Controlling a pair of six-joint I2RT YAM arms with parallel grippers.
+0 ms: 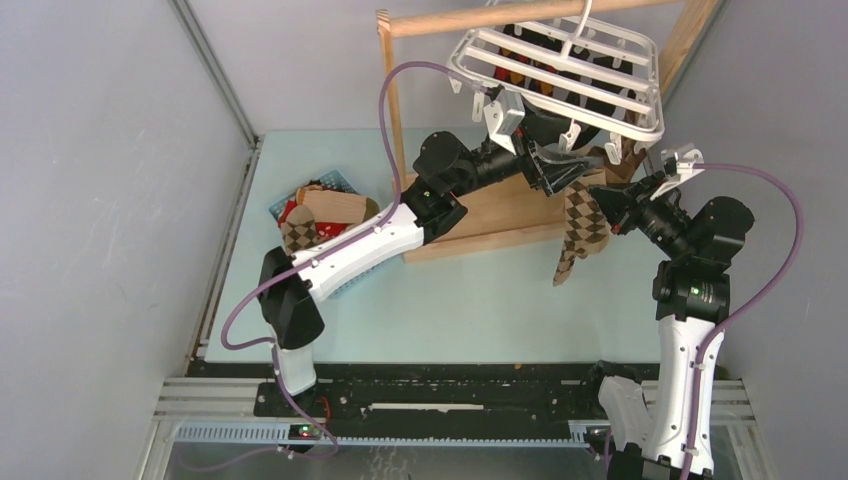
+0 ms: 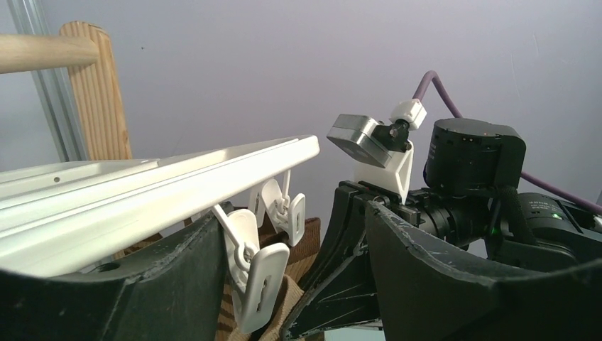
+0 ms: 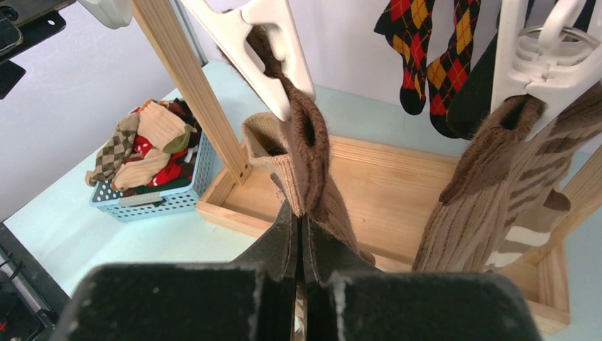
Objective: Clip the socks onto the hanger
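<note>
The white hanger (image 1: pixel 560 75) hangs from the wooden rack. In the left wrist view, my left gripper stands part open around a hanger clip (image 2: pixel 263 284); its left finger is close to the clip, while a gap shows on the right. A tan checkered sock (image 1: pixel 582 220) hangs below the front edge. My right gripper is shut on the tan ribbed cuff (image 3: pixel 287 167). Just above, dark brown knit (image 3: pixel 307 135) runs up between the legs of a clip (image 3: pixel 280 42). Whether knit and cuff are one sock, I cannot tell.
Brown striped socks (image 3: pixel 490 192) hang from a neighbouring clip (image 3: pixel 539 64). Argyle socks (image 3: pixel 426 53) hang farther back. A blue basket (image 3: pixel 145 206) of socks stands beside the wooden rack (image 3: pixel 192 78). The table's front area is clear.
</note>
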